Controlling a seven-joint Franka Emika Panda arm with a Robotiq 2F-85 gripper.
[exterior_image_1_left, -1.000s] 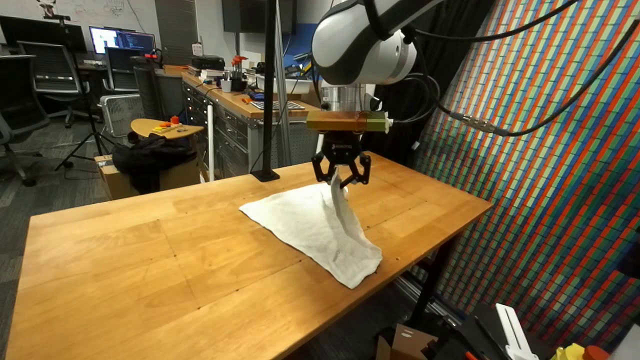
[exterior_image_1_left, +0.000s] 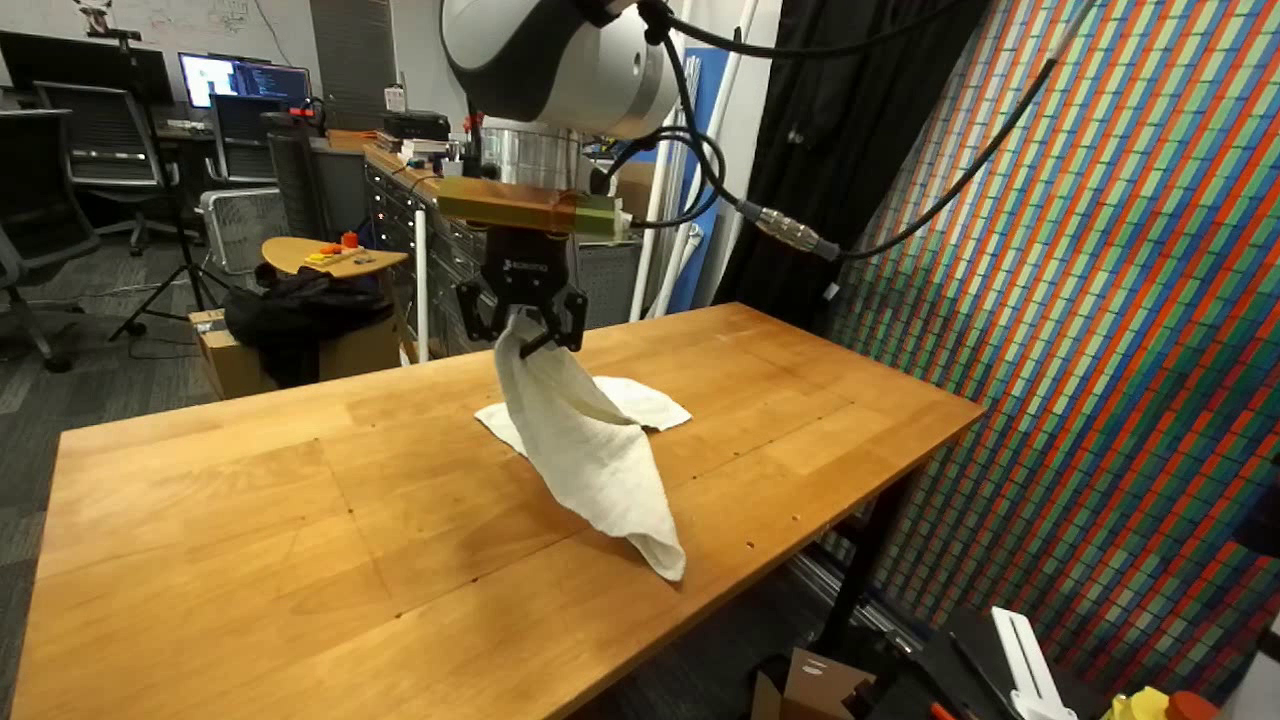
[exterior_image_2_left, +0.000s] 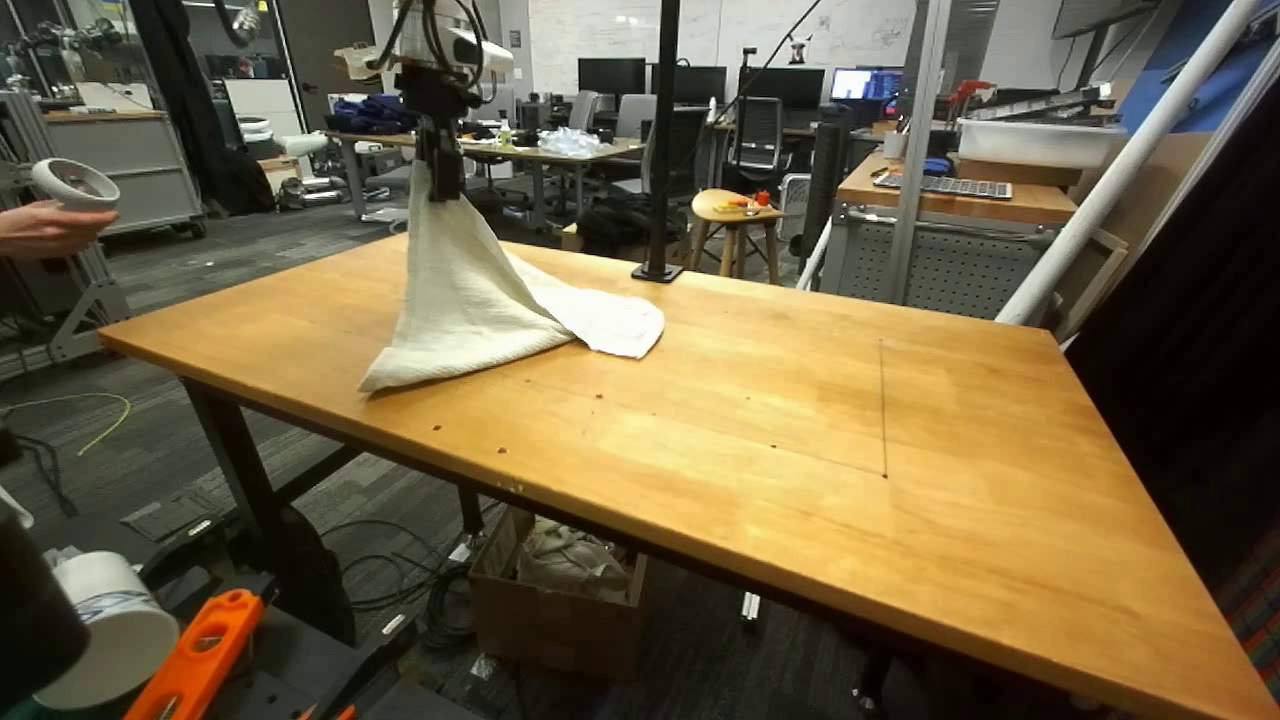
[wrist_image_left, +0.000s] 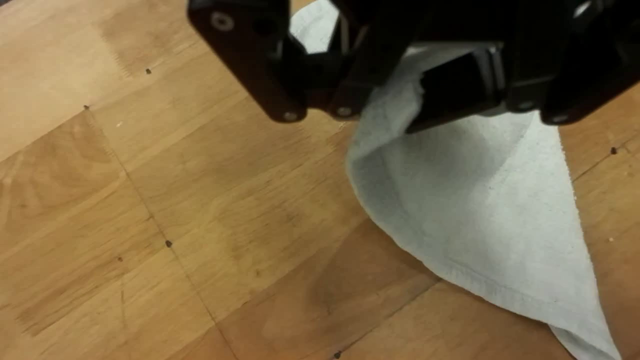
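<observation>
A white cloth (exterior_image_1_left: 588, 450) hangs from my gripper (exterior_image_1_left: 528, 342), which is shut on its upper part above the table. From there the cloth slopes down in a fold, and its lower parts lie on the wood. One corner points toward the near table edge, while a rounded part rests flat behind the raised fold. In exterior view 2 the cloth (exterior_image_2_left: 474, 300) forms a tent shape below the gripper (exterior_image_2_left: 444, 192). The wrist view has the cloth (wrist_image_left: 510, 198) draping from between the dark fingers; the pinched bit itself is partly hidden.
The wooden table (exterior_image_1_left: 264, 516) is bare apart from the cloth, with wide free room on the left in exterior view 1. A black post (exterior_image_2_left: 659, 180) stands at the table's back edge. A person's hand (exterior_image_2_left: 54, 228) holds a white controller off to the side.
My gripper has moved left and a little higher in exterior view 1, carrying the held part of the cloth along. The cloth, mostly flat before, is now lifted and partly folded over.
</observation>
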